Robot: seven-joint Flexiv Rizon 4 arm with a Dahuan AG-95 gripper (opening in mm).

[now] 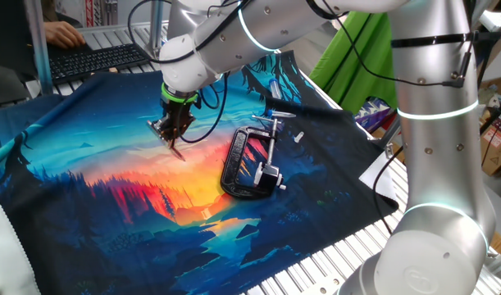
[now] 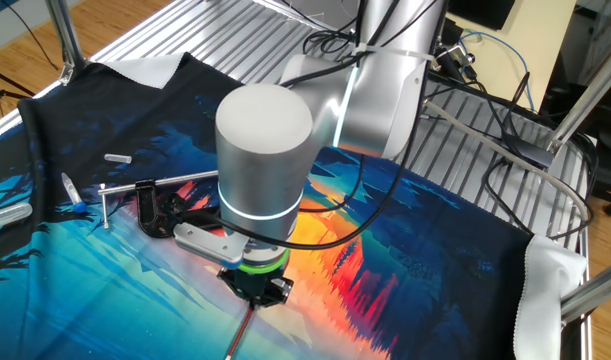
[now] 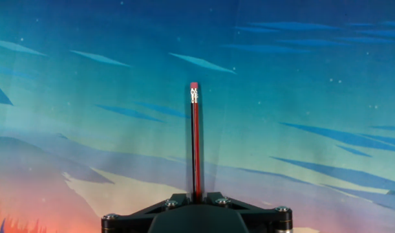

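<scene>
A red-and-black pencil [image 3: 196,145] with a pink eraser and a silver ferrule is gripped in my gripper, whose fingers are closed about its shaft. In the wrist view the eraser end points away from the gripper, up the picture. Exterior view 2 shows the same pencil [image 2: 240,334] reaching from the gripper [image 2: 253,300] toward the bottom edge. From exterior view 1 the gripper [image 1: 172,133] appears over the printed cloth, left of the clamp, the pencil's other end slanting down to the right. Whether that end touches the cloth, I cannot tell.
A black C-clamp [image 1: 234,168] lies on the cloth [image 1: 111,233]. Beyond it are a blue-capped tube [image 2: 73,196] and a small clear piece [image 2: 117,158]. A person's hand [image 1: 61,33] rests at a keyboard [image 1: 98,59]. The cloth's front left portion is clear.
</scene>
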